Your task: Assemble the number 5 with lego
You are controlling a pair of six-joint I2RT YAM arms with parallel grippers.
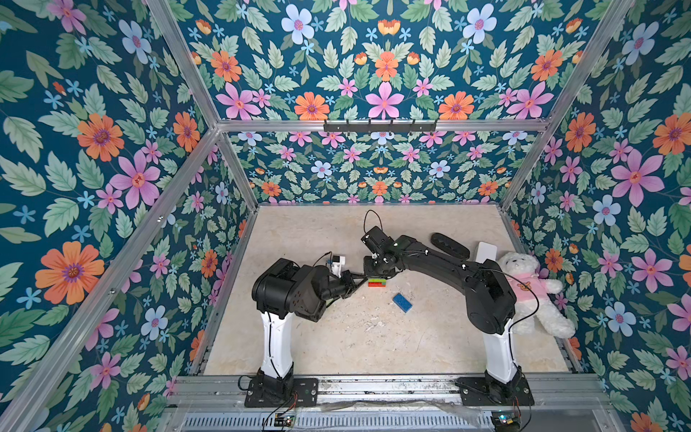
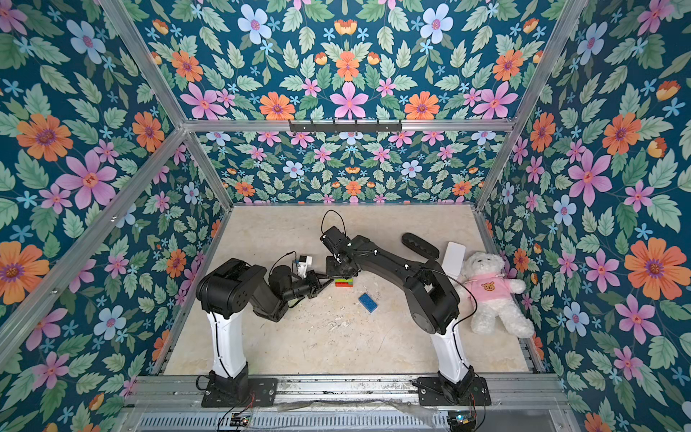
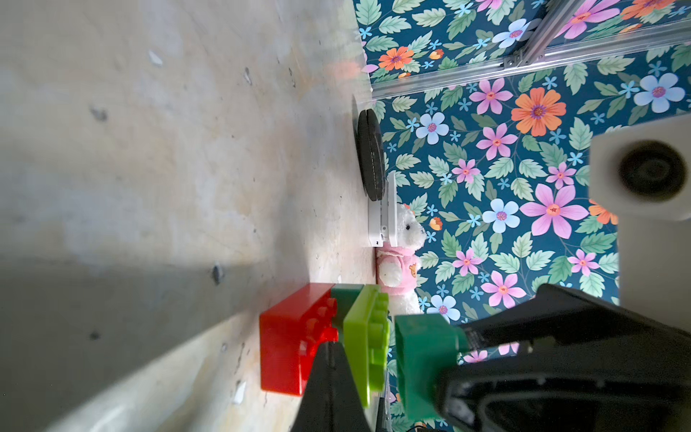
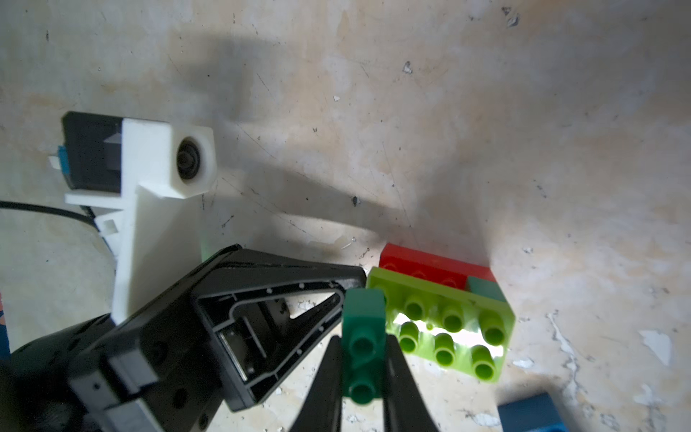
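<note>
A red brick [image 3: 291, 334] and a dark green brick [image 4: 485, 288] lie end to end on the table, with a lime green brick [image 4: 439, 324] on top of them. My right gripper is shut on a small dark green brick [image 4: 362, 334]. That brick hangs above and beside the lime brick's left end, apart from it in the left wrist view. My left gripper is shut, nothing showing between its fingers. Its tips reach the left end of the stack; whether they touch it is hard to tell.
A blue brick [image 1: 401, 302] lies in front and to the right of the stack. Farther right are a black case [image 1: 450, 245], a white box [image 1: 486, 252] and a teddy bear [image 1: 532, 291]. The front of the table is clear apart from small scraps.
</note>
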